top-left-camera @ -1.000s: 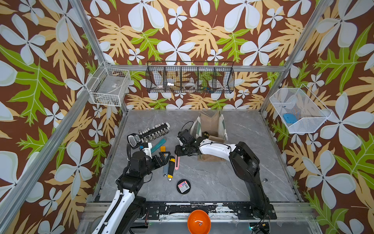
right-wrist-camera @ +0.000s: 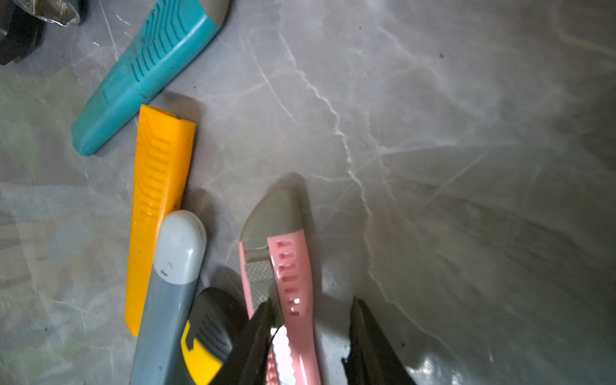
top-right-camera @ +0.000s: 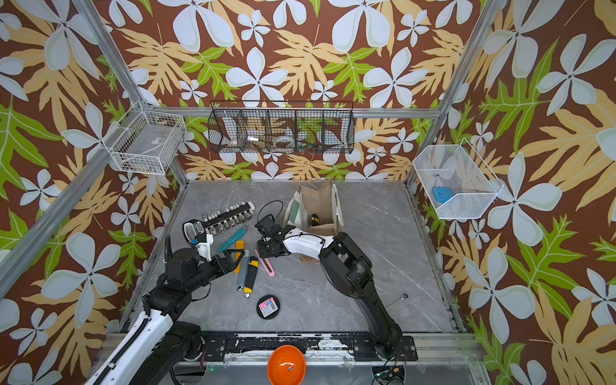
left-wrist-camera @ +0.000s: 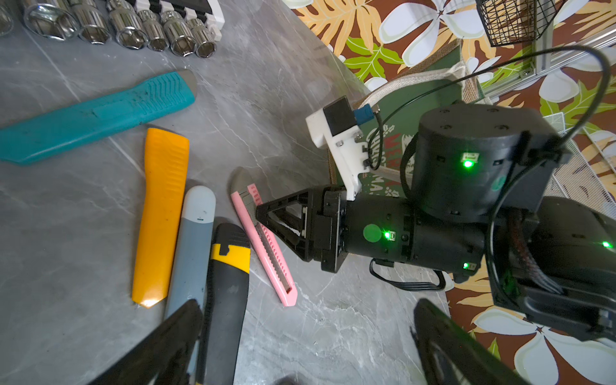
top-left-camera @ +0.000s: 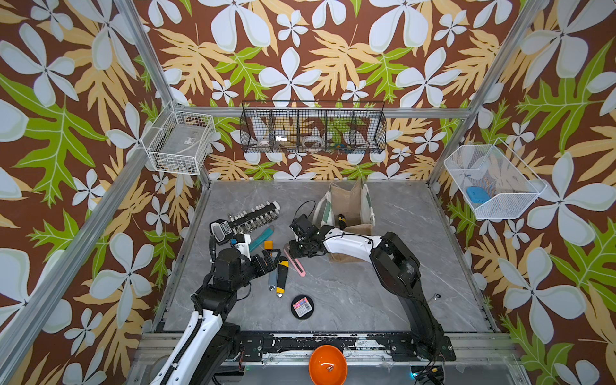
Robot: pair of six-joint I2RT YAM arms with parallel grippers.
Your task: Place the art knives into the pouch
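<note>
A pink art knife lies on the grey table among other knives; in the right wrist view its grey-tipped end (right-wrist-camera: 292, 276) is between and just beyond the finger tips of my right gripper, which is part open over it, touching or very close. My left gripper hangs open at the left, over the other knives, with nothing between its fingers. The pouch, a paper bag (top-right-camera: 330, 202), stands open behind the right arm, with a black-and-yellow item inside.
Teal (left-wrist-camera: 96, 115), orange (left-wrist-camera: 160, 218), blue-grey (left-wrist-camera: 192, 243) and black-yellow (left-wrist-camera: 227, 301) knives lie close left of the pink one. A socket set (top-left-camera: 250, 218) is behind; a black disc (top-left-camera: 301, 306) lies in front. Wire baskets hang on the frame.
My right gripper has moved slightly left, and the pink knife has turned, its near end swinging to the right. The left arm has not moved.
</note>
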